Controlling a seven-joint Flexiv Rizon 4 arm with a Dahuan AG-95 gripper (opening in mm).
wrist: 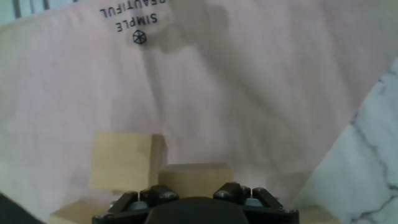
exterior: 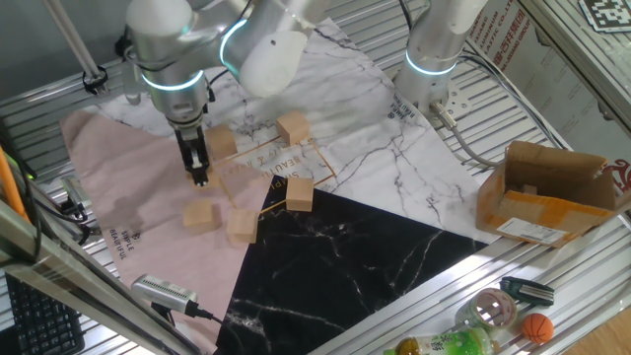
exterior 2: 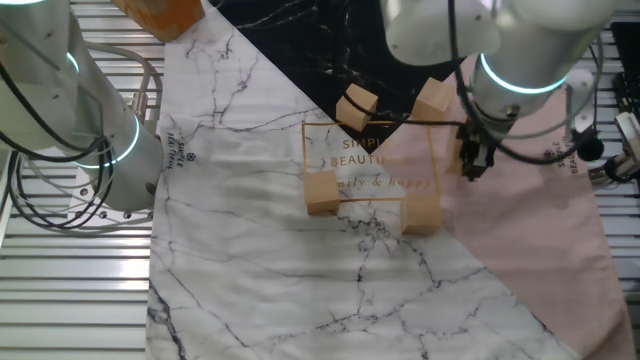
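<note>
My gripper (exterior: 200, 181) points down over the pink part of the cloth. It hangs over a wooden block (wrist: 194, 180), which the exterior views show mostly hidden behind the fingers. In the wrist view the fingers (wrist: 163, 192) stand apart, with that block showing beyond and between their tips; whether they touch it is unclear. Another wooden block (wrist: 121, 160) lies close to its left. More blocks form a loose ring: one (exterior: 200, 216) on pink, one (exterior: 243, 226) at the black edge, one (exterior: 299, 193) by the black corner, and two (exterior: 221, 140) (exterior: 293, 126) towards the marble part.
An open cardboard box (exterior: 547, 197) stands at the right. My own arm's base (exterior: 429, 74) rises at the back. A bottle (exterior: 449, 343), a tape roll (exterior: 493, 308) and an orange ball (exterior: 537, 327) lie at the front right. The black cloth area (exterior: 335, 266) is bare.
</note>
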